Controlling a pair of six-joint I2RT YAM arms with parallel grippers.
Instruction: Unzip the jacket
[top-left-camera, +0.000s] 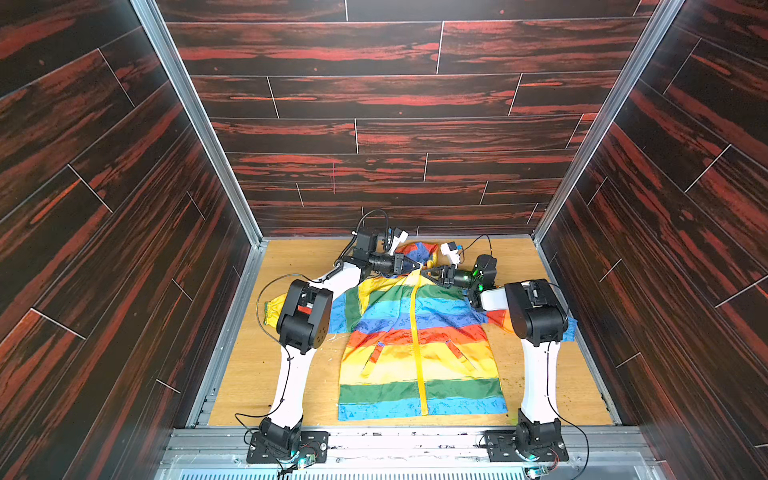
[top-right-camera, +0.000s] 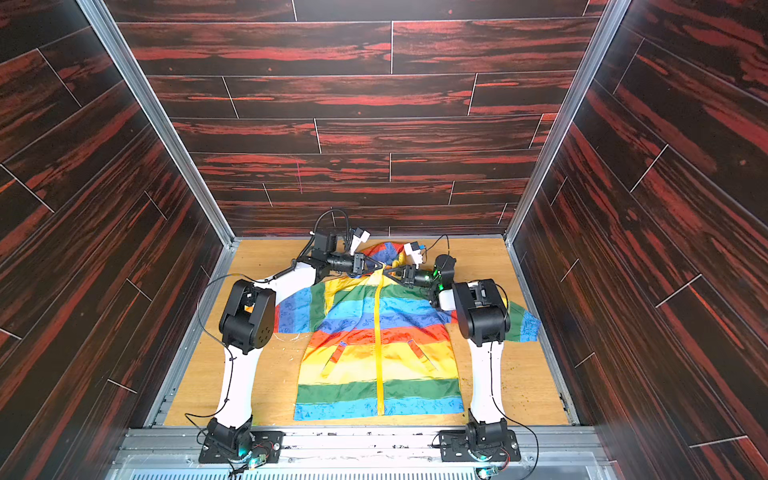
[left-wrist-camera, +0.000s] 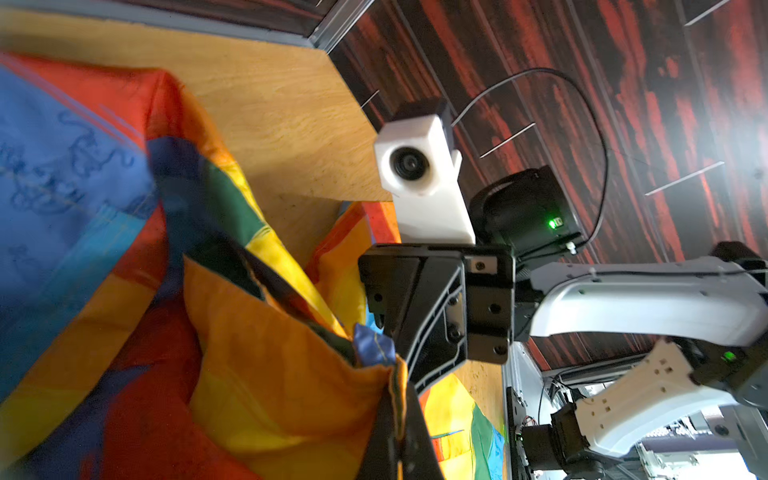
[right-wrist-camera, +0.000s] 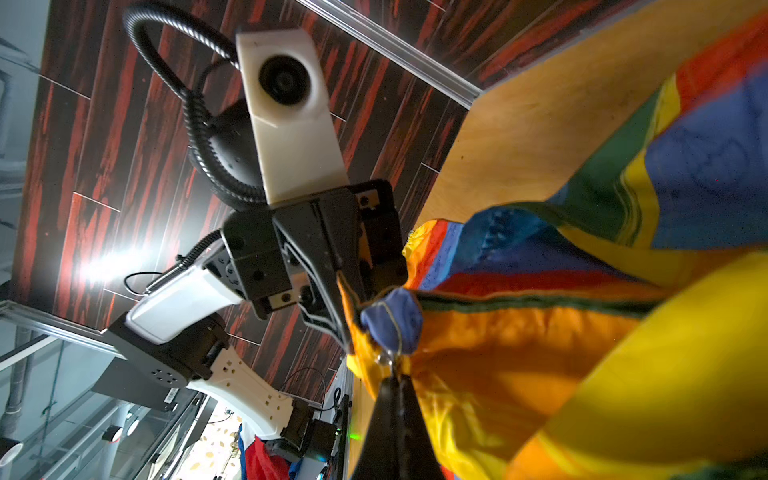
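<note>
The rainbow-striped jacket (top-left-camera: 387, 369) lies spread on the table, its yellow zipper strip (top-right-camera: 379, 344) running down the middle. Both grippers meet at the collar, atop the strip. My left gripper (top-left-camera: 416, 265) is shut on the collar's yellow-orange edge, seen rising between its fingers in the left wrist view. My right gripper (top-left-camera: 427, 272) is shut just beside it; in the right wrist view a small metal piece shows at its fingertips, under a blue fabric tab (right-wrist-camera: 392, 320). Whether it grips that piece is unclear.
Bare wooden table (top-left-camera: 240, 368) surrounds the jacket on both sides. Dark panelled walls with metal edging enclose the table at the back and sides. The jacket's sleeves lie out under both arms.
</note>
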